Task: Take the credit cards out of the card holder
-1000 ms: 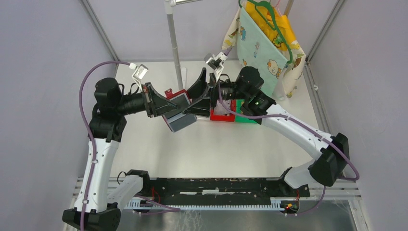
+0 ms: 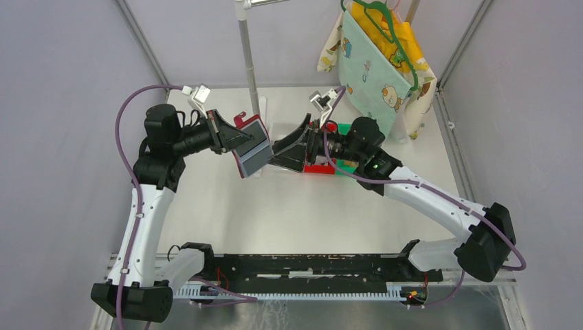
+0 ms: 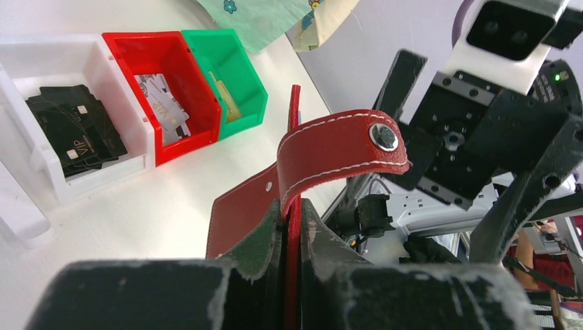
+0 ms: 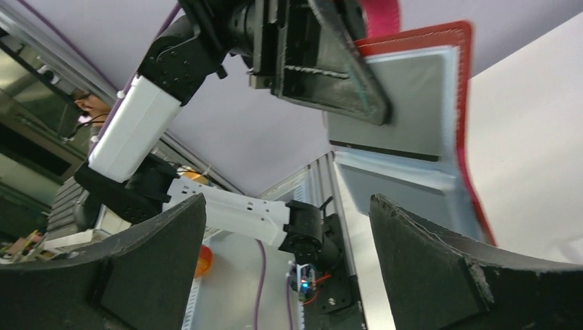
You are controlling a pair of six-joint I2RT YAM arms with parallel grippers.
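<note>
A red card holder (image 2: 254, 144) with grey inner pockets hangs unfolded above the table, its strap (image 3: 344, 148) with a metal snap sticking out. My left gripper is shut on it, the red edge pinched between the fingers. To its right, my right gripper (image 2: 275, 151) stands open, close to the holder's side. In the right wrist view the fingers (image 4: 440, 275) are wide apart with nothing gripped, and the grey pockets (image 4: 405, 103) lie beyond them. No card edge is clearly visible in the pockets.
Behind on the table are a white bin (image 3: 148, 148) with black cards (image 3: 75, 127), a red bin (image 3: 196, 82) with pale cards (image 3: 163, 106) and a green bin (image 3: 244, 75) with a yellowish card. Cloth (image 2: 375, 69) hangs at the back right. The front table is clear.
My right gripper moved right, away from the holder. The left gripper has lowered slightly toward the back with the card holder still in it.
</note>
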